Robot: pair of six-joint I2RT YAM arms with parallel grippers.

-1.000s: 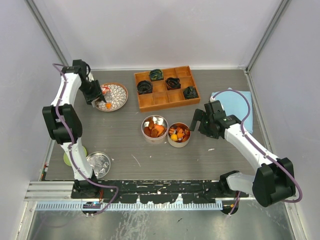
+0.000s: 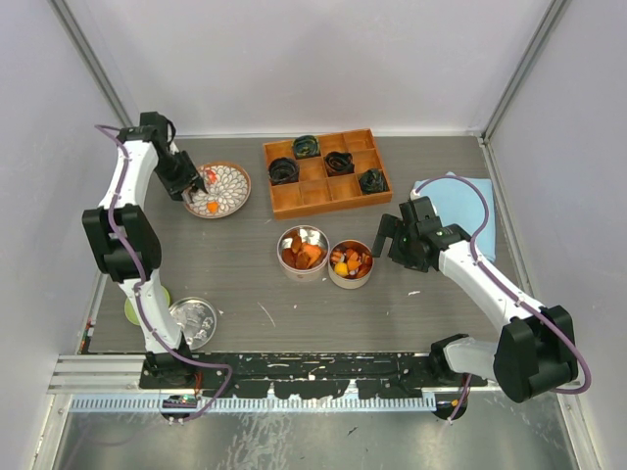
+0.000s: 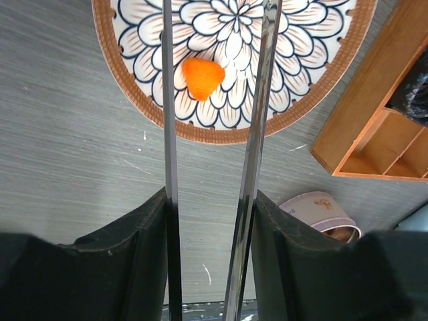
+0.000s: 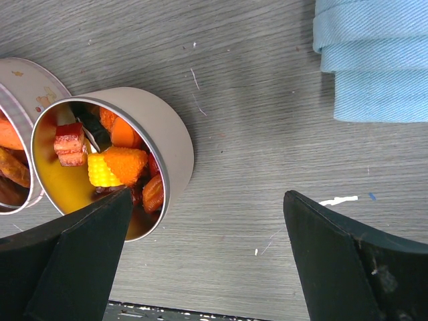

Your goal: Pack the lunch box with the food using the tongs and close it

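Note:
A round flower-patterned plate (image 2: 233, 186) with a brown rim lies at the back left. On it are an orange piece of food (image 3: 202, 77) and a reddish piece (image 2: 210, 175). My left gripper (image 2: 199, 184) is over the plate's left side, its fingers apart. Two long metal strips (image 3: 254, 134), like tongs arms, run along its inner sides, their tips beyond the left wrist view. One round container (image 2: 303, 253) holds brown and orange food; beside it another container (image 4: 160, 127) holds meat, corn and carrot. Just right of that one, my right gripper stands open and empty.
A wooden divided box (image 2: 328, 174) with several dark bundles stands at the back middle. A folded blue cloth (image 2: 460, 206) lies behind the right arm. At front left are a silver disc (image 2: 194, 323) and a partly hidden green item (image 2: 131, 311). Bare table lies between plate and containers.
My left gripper has moved slightly back over the plate's left side. The right arm and the containers stayed still.

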